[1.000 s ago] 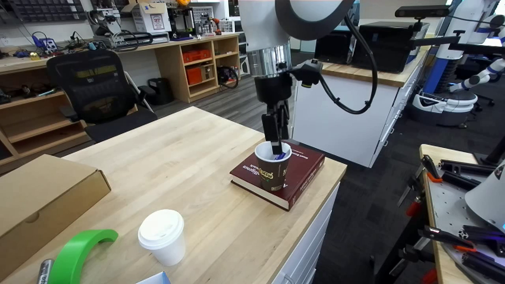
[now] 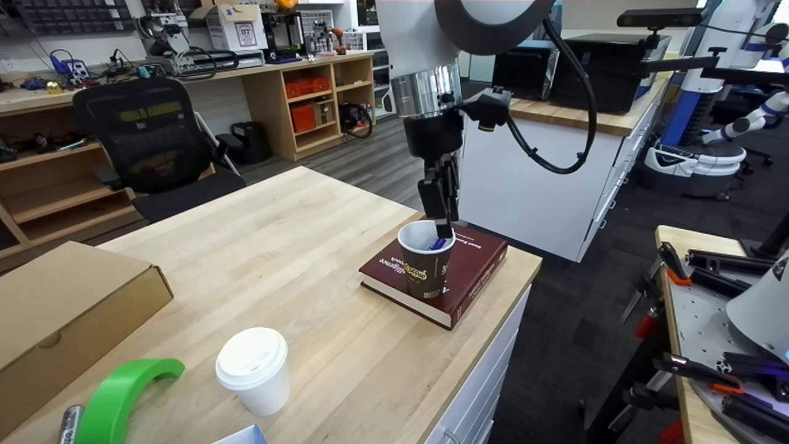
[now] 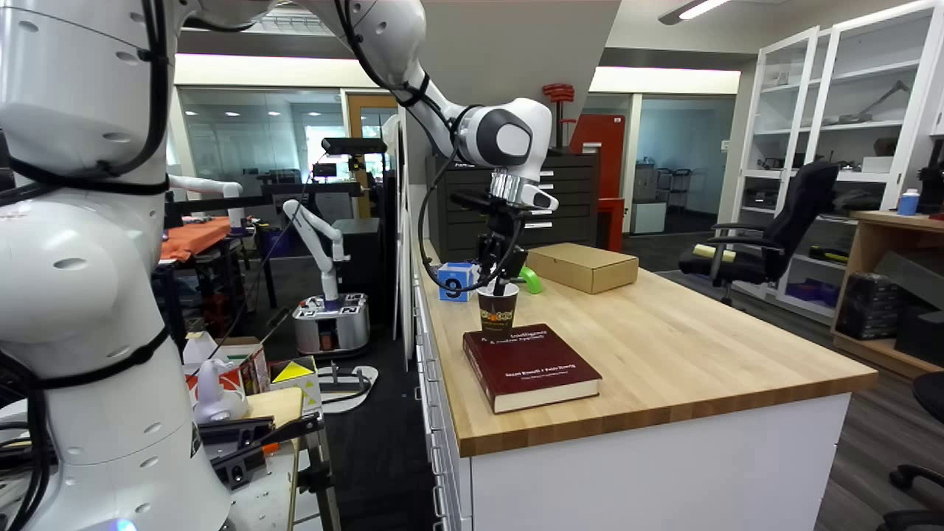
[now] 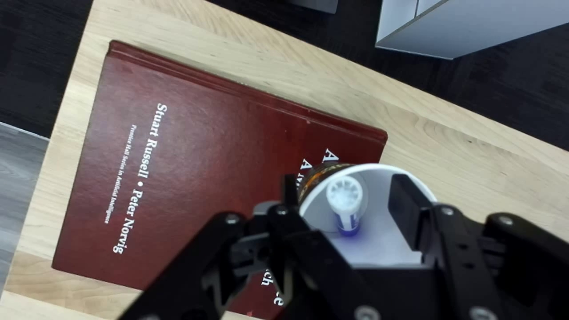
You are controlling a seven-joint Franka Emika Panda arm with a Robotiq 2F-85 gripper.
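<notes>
A dark paper cup (image 2: 426,274) with a printed front stands upright on a maroon book (image 4: 202,154). Inside the cup, seen from above, is a marker-like item (image 4: 344,194) with a white end and a blue body. My gripper is at the cup's mouth with its fingers (image 4: 408,205) apart, and none of them touches the white end. From the side, the fingertips of my gripper (image 2: 444,228) overlap the cup's far rim; how deep they reach cannot be told. The lower body of the item is partly hidden in the cup.
A white lidded cup (image 2: 253,370), a green arch (image 2: 118,399) and a cardboard box (image 2: 74,311) sit elsewhere on the wooden table. A blue numbered box (image 3: 456,282) stands behind the cup. The book lies close to the table's edge. Mid-table is clear.
My gripper has shifted slightly to the right in exterior view 1, from the middle of the cup's mouth towards its right rim. Cup and book have stayed put.
</notes>
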